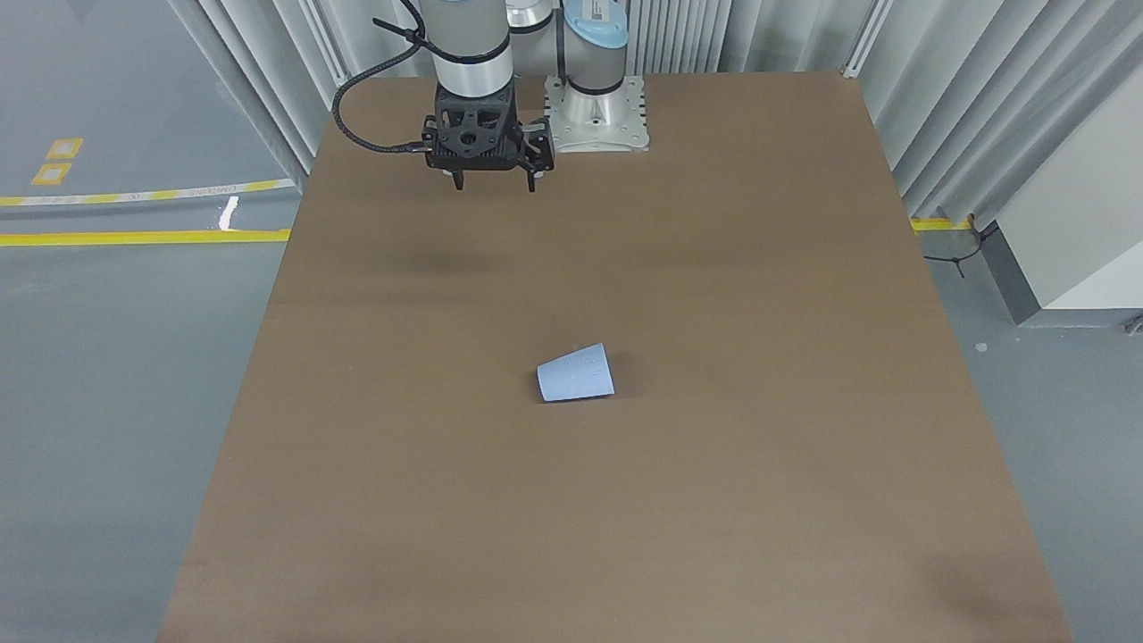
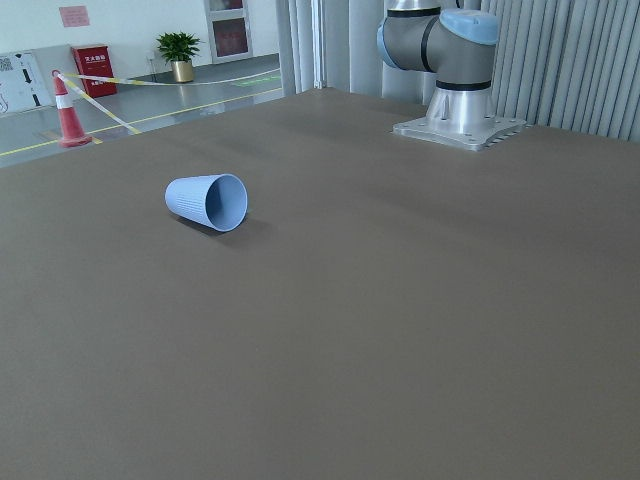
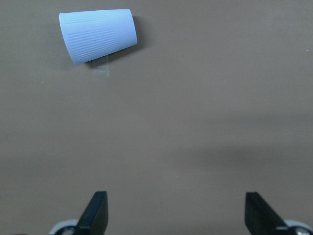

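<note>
A light blue cup (image 1: 574,374) lies on its side on the brown table near its middle; the left view shows the cup (image 2: 206,200) with its open end toward that camera's right. In the wrist view the cup (image 3: 97,34) is at the upper left, a small clear strip beside it. My gripper (image 1: 495,184) hangs over the far part of the table, well back from the cup. In the wrist view the gripper has its two fingers wide apart, with nothing between them.
The robot's base (image 1: 595,132) stands at the far edge of the table (image 1: 750,450). The table is otherwise bare. A pleated curtain runs behind it, and floor shows on both sides.
</note>
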